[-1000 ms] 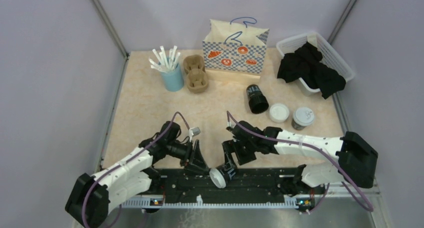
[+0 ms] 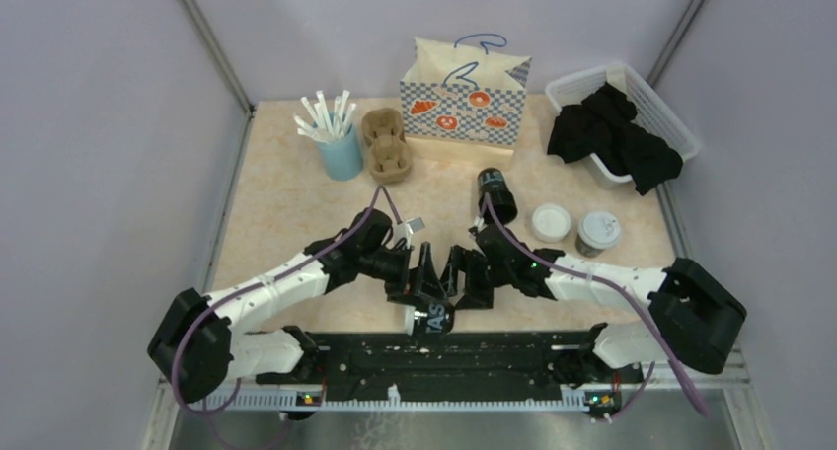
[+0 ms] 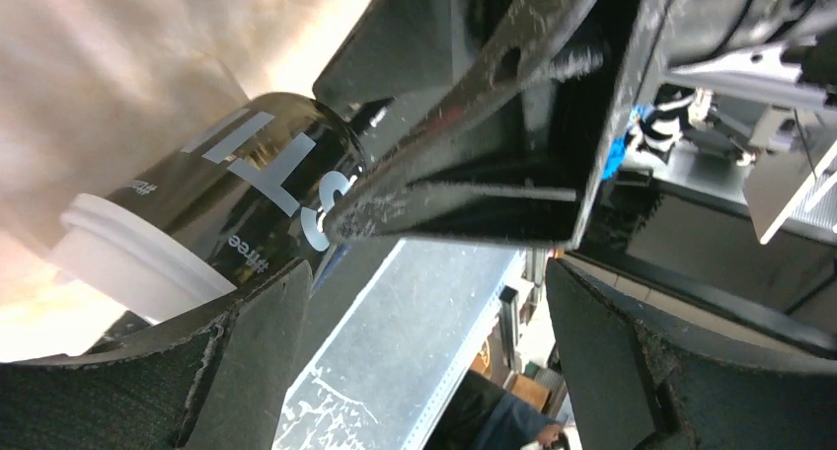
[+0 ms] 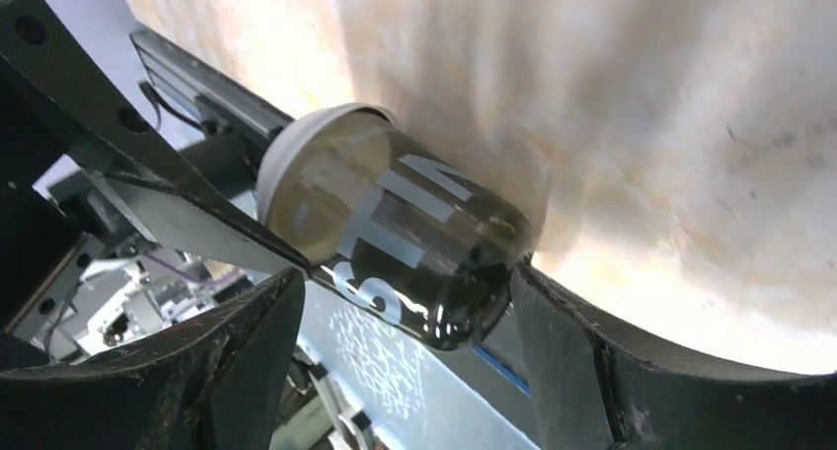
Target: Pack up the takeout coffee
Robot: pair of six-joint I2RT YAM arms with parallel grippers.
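A black takeout cup [image 2: 434, 317] with a white lid lies sideways at the table's front edge, lid to the left. Its lid [image 3: 148, 258] also shows at the left of the left wrist view. My left gripper [image 2: 419, 284] is just above and behind it, fingers open and empty. From the right, my right gripper [image 2: 462, 280] comes close; its fingers are apart, with the base end of the cup [image 4: 405, 233] beyond and between the fingertips, one seeming to touch it. Farther back, a second black cup [image 2: 497, 195] lies on its side. The checked paper bag [image 2: 464, 110] stands open at the back.
A brown cup carrier [image 2: 389, 159] and a blue holder [image 2: 342, 158] of white sticks stand back left. A white lid [image 2: 551, 223], a lidded cup [image 2: 598, 231] and a white basket [image 2: 669, 124] with black cloth are at the right. The left table area is otherwise clear.
The lidded cup has gone from tilted at the right gripper to lying sideways, lid left. Both grippers have shifted; the left moved right and back. The second black cup has rolled slightly left.
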